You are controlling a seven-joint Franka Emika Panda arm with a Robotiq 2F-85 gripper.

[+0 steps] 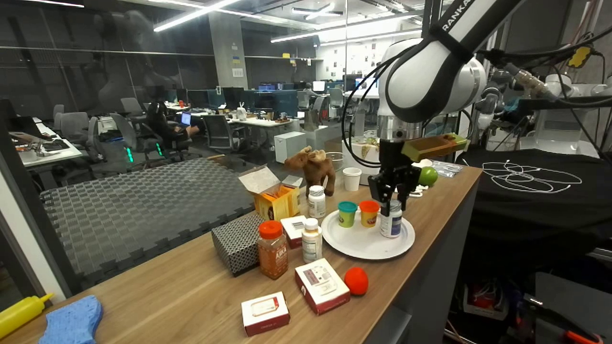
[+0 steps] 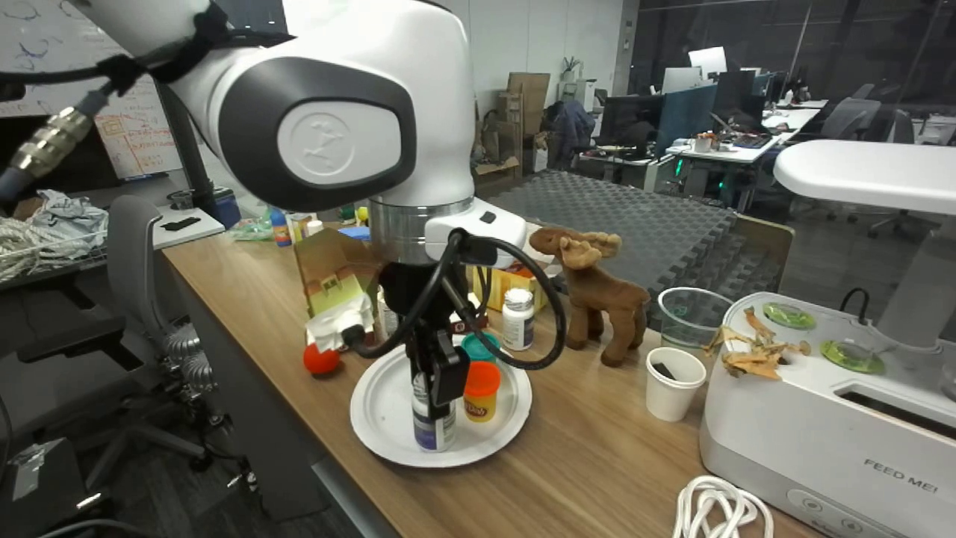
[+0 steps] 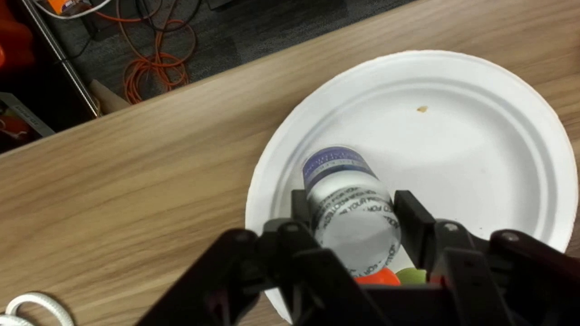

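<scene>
Over the right part of the white plate (image 1: 367, 247), my gripper is shut on a white bottle with a blue-purple label (image 1: 391, 224). One finger presses on either side below its cap (image 3: 361, 242). In exterior view 2 the bottle (image 2: 434, 430) is upright with its base at the plate; whether its full weight rests there I cannot tell. Beside it on the plate stand an orange-lidded tub (image 1: 368, 213) and a green tub with a teal lid (image 1: 347, 214), both mostly hidden under the gripper in the wrist view.
Left of the plate are two white bottles (image 1: 316, 201) (image 1: 312, 241), an orange-capped jar (image 1: 272, 250), small boxes (image 1: 322, 285) and a red ball (image 1: 356, 281). Behind stand a toy moose (image 1: 315, 169) and a paper cup (image 2: 674, 384). The plate's front part is bare, close to the table edge.
</scene>
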